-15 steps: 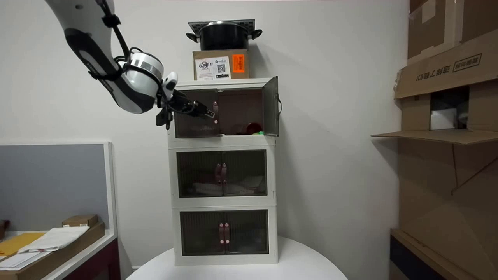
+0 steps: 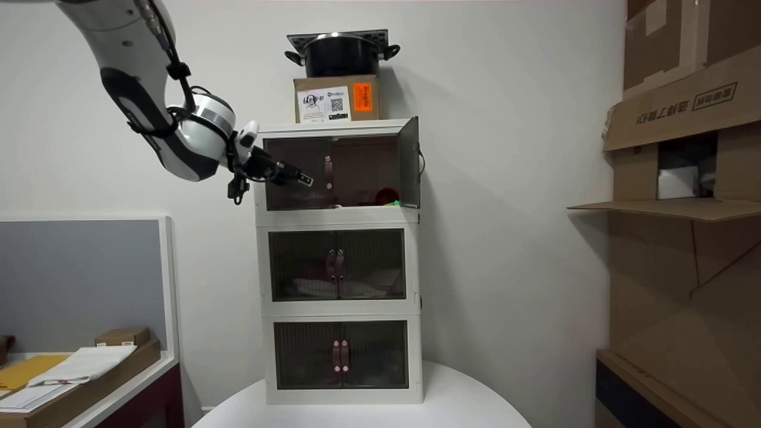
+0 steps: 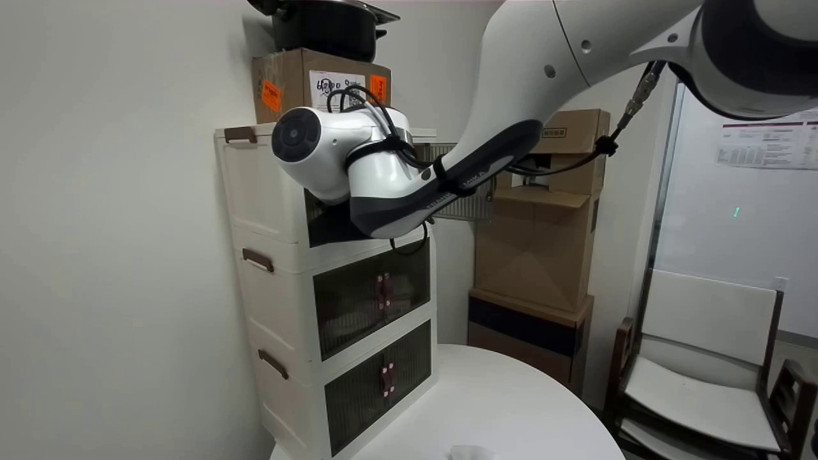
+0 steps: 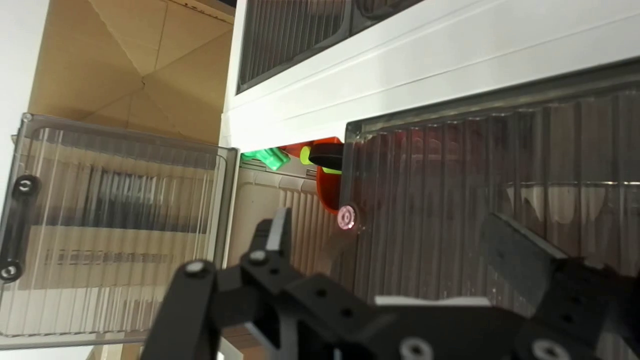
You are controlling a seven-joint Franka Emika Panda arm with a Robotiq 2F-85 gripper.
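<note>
The white cabinet [image 2: 342, 219] has three stacked tiers with dark, see-through doors. In the top tier, the right door [image 2: 410, 163] stands swung outward, while the left door [image 2: 296, 164] covers its side; whether it is fully shut is unclear. My gripper [image 2: 307, 179] is in front of that left door, just left of its handle [image 2: 329, 172]. In the wrist view its fingers are wide apart, one [image 4: 279, 231] over the open bay and the other [image 4: 528, 252] over the left door [image 4: 432, 198]. Nothing shows held; contact with the door cannot be told.
Inside the top bay lie a red-orange item [image 4: 328, 189], a black piece [image 4: 325, 155] and a green item [image 4: 270, 158]. On the cabinet sit a cardboard box [image 2: 335, 100] and a black pot [image 2: 340, 57]. Cardboard boxes stand in front of the wall to the right.
My arm and gripper have shifted left, away from the left door's handle. The cabinet's top tier and its open door sit slightly farther left, and the lower tiers very slightly so.
</note>
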